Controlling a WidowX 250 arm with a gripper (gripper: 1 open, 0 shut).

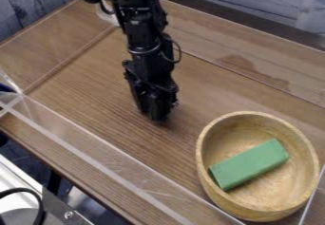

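The black robot arm reaches down from the top of the view to the wooden table (89, 124), where its gripper (156, 109) hangs low over the middle. The fingertips are dark and small, so whether anything is between them cannot be seen. To the lower right, apart from the gripper, a round wooden bowl (222, 196) holds a green block (248, 164) lying at a slant.
A white object (106, 18) is partly hidden behind the arm at the top. A black cable (36, 200) lies at the lower left corner, off the table. The table is clear left of the gripper.
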